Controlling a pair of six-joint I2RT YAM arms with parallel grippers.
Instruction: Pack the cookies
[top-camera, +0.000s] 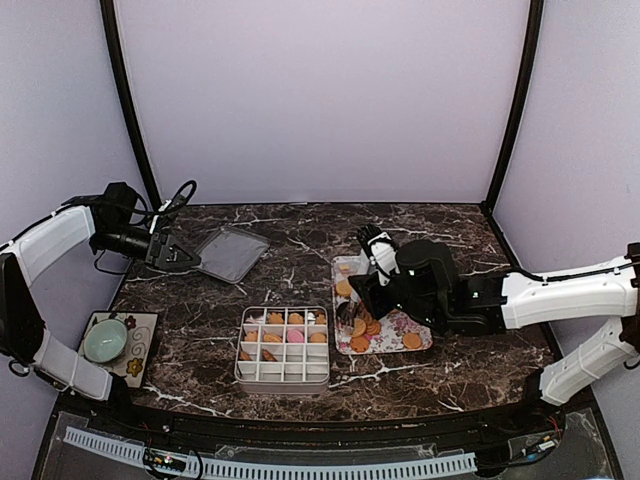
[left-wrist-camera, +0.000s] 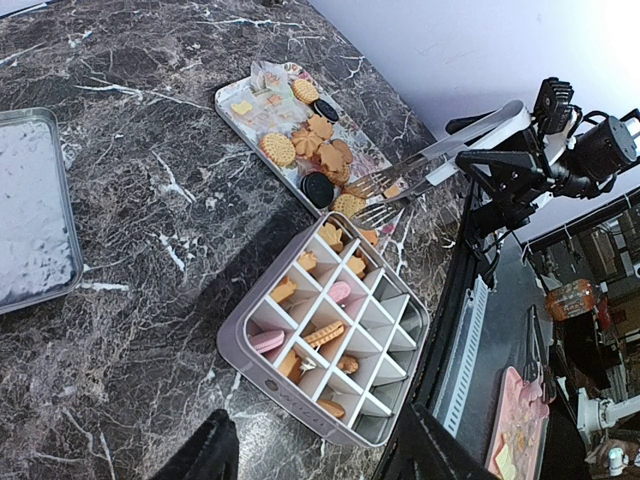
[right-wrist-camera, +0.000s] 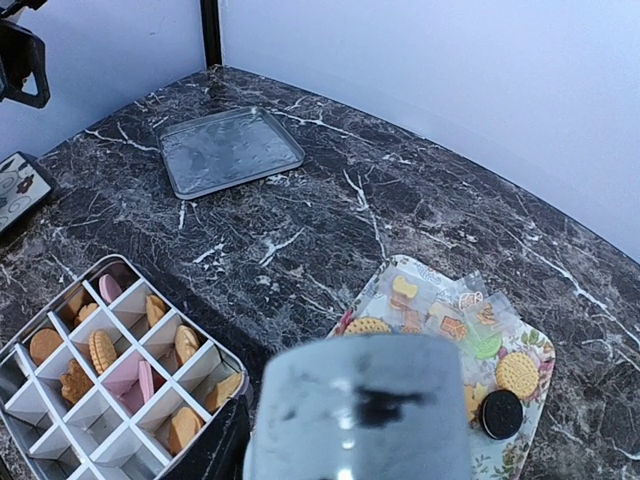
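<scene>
My right gripper (top-camera: 372, 284) holds metal tongs (left-wrist-camera: 436, 160) above the floral cookie tray (top-camera: 395, 346). The two slotted tong ends are apart, low over the tray's near end by several round cookies (left-wrist-camera: 348, 204); whether they touch one is unclear. In the right wrist view the tongs' grey metal top (right-wrist-camera: 355, 400) fills the lower middle and hides part of the tray. The divided box (top-camera: 283, 377) holds cookies in its back and left cells; several front and right cells are empty. At the far left, my left gripper is open and holds nothing.
An empty clear lid or tray (top-camera: 233, 254) lies at the back left. A green bowl (top-camera: 105, 341) rests on a patterned tray (top-camera: 142, 347) at the front left. Wrapped pieces (right-wrist-camera: 482, 312) lie at the cookie tray's far end. Bare marble separates the box from the clear tray.
</scene>
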